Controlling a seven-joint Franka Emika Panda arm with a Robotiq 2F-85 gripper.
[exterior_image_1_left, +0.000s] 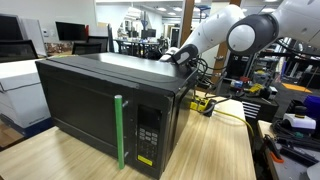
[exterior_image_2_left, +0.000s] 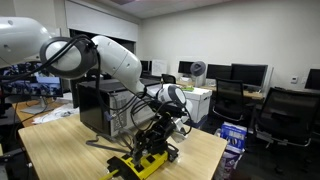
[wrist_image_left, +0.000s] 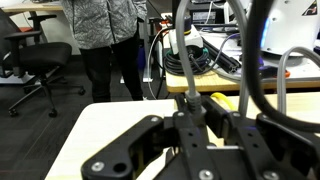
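Note:
A black microwave (exterior_image_1_left: 120, 105) with a green strip (exterior_image_1_left: 119, 130) on its front stands on the wooden table (exterior_image_1_left: 205, 155). My gripper is at the bottom of the wrist view, shut on a grey cable (wrist_image_left: 190, 62) that runs up out of it. In exterior view 1, my arm (exterior_image_1_left: 205, 45) reaches in behind the microwave, whose body hides the gripper. Exterior view 2 has the arm bent down beside the microwave (exterior_image_2_left: 96, 85), above a yellow and black object (exterior_image_2_left: 138, 165); its fingertips are hard to make out there.
A yellow cord (exterior_image_1_left: 235, 117) trails across the table's right side. Office chairs (exterior_image_2_left: 285, 118) stand beyond the table. A person (wrist_image_left: 105, 35) is near its edge in the wrist view. Bare tabletop lies in front of the microwave.

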